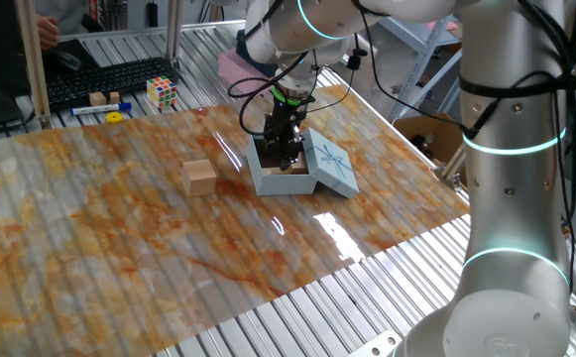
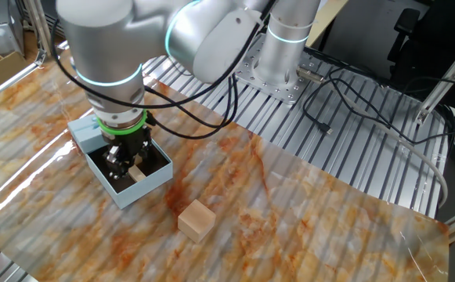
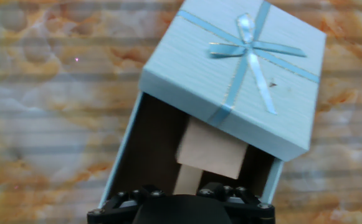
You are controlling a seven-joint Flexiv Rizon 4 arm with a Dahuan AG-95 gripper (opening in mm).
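A light blue gift box [image 1: 286, 184] stands open on the marbled sheet. Its lid [image 1: 332, 164], tied with a ribbon bow, leans tilted against one side and covers part of the opening in the wrist view. Inside the dark interior lie a wooden block [image 3: 212, 149] and a narrow pale wooden piece [image 3: 188, 179]. My black gripper [image 2: 124, 163] points down into the box opening, close to these pieces; its fingertips are hard to make out, and I cannot tell whether anything is between them. Outside, a wooden cube [image 2: 196, 221] rests alone on the sheet.
A Rubik's cube [image 1: 162, 92], a marker [image 1: 101, 108], a yellow ring [image 1: 114, 117] and a keyboard [image 1: 109, 83] are at the back left. A pink box [image 1: 240, 71] stands behind the gripper. Much of the marbled sheet [image 1: 79, 248] is free.
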